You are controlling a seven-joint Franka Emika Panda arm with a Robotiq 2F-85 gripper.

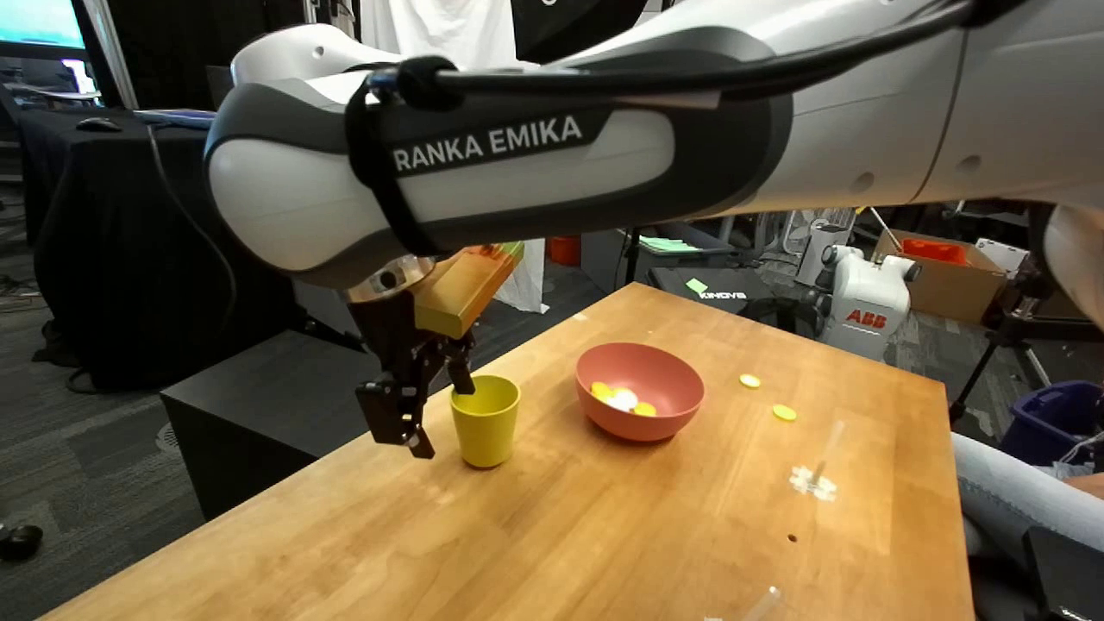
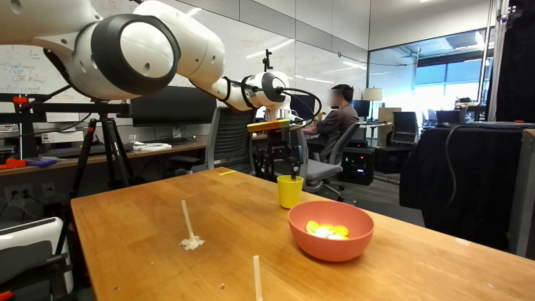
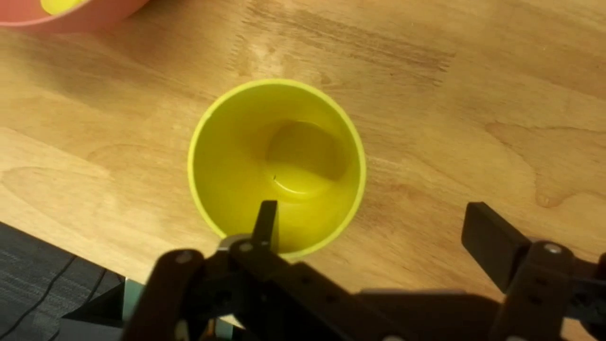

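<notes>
A yellow cup (image 1: 484,426) stands upright near the table's edge, and its inside looks empty in the wrist view (image 3: 307,153). My gripper (image 1: 435,419) is open above it. One finger (image 3: 265,224) overlaps the near rim and reaches over the cup's mouth; the other finger (image 3: 494,244) is well outside the cup, over bare wood. In exterior view 2 the gripper (image 2: 281,173) hangs just over the cup (image 2: 290,192). Whether the finger touches the rim, I cannot tell.
Beside the cup, a pink bowl (image 1: 668,414) holds yellow and white discs (image 2: 328,231). Two yellow discs, one of them nearer (image 1: 784,412), lie on the table. A thin upright stick (image 2: 187,220) is fixed to the wood with tape. The table's front is largely clear.
</notes>
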